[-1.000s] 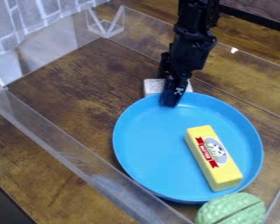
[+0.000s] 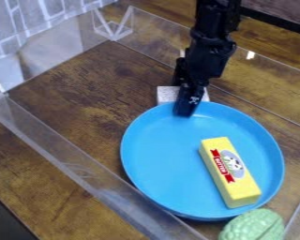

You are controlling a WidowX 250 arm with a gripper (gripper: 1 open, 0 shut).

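My black gripper (image 2: pixel 189 92) reaches down from the top to the far rim of a blue plate (image 2: pixel 165 164), right at a pale grey object (image 2: pixel 168 95) behind the plate, which it partly hides. Whether the fingers grip it is unclear. A yellow box (image 2: pixel 229 172) with a red label lies on the plate's right half.
A green oval object (image 2: pixel 249 227) sits at the front right, beside the plate. Bare wooden surface (image 2: pixel 78 94) is clear at the left. Transparent walls edge the workspace.
My gripper has shifted very slightly.
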